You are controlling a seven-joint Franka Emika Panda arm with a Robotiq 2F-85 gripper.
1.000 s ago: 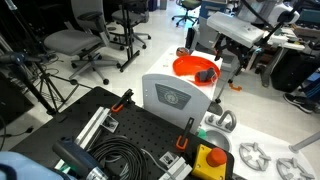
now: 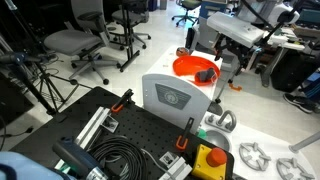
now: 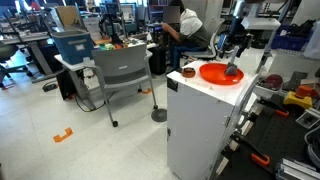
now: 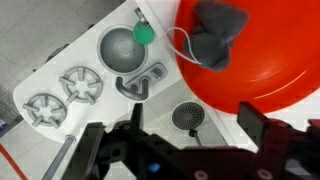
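My gripper is open, its dark fingers wide apart at the bottom of the wrist view with nothing held between them. An orange-red plate (image 4: 275, 85) fills the upper right there. On it lies a dark grey soft thing (image 4: 212, 38) with a thin pale loop at one side. In exterior view 1 the grey thing (image 2: 206, 76) rests on the right part of the plate (image 2: 185, 66), and the gripper hangs close by, above and to the right. Exterior view 2 shows the plate (image 3: 213, 74) on top of a white cabinet.
Left of the plate in the wrist view are a small sink (image 4: 122, 50), a green round thing (image 4: 144, 33), a faucet (image 4: 131, 90) and stove burners (image 4: 80, 84). A small brown round object (image 3: 188, 72) sits near the plate. Coiled black cable (image 2: 118, 157) lies in front of the cabinet.
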